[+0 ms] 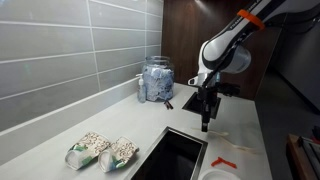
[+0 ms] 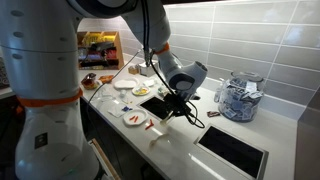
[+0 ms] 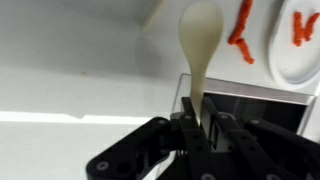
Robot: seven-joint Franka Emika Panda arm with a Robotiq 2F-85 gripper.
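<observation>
A cream spoon (image 3: 200, 35) points away from my gripper in the wrist view, its handle running down between the fingers. The gripper is shut on that handle. In exterior view 1 my gripper (image 1: 207, 115) is low over the counter, just beyond the dark sink basin (image 1: 172, 158). Exterior view 2 has the gripper (image 2: 190, 112) between the two basins; the spoon is too small to make out clearly there.
Red pieces (image 3: 241, 25) lie on the counter near a white plate (image 3: 283, 62) that holds more of them. Another thin pale utensil (image 3: 153, 12) lies nearby. A glass jar (image 1: 158, 78) and a bottle (image 1: 141, 88) stand by the wall; two patterned cartons (image 1: 118, 153) lie at left.
</observation>
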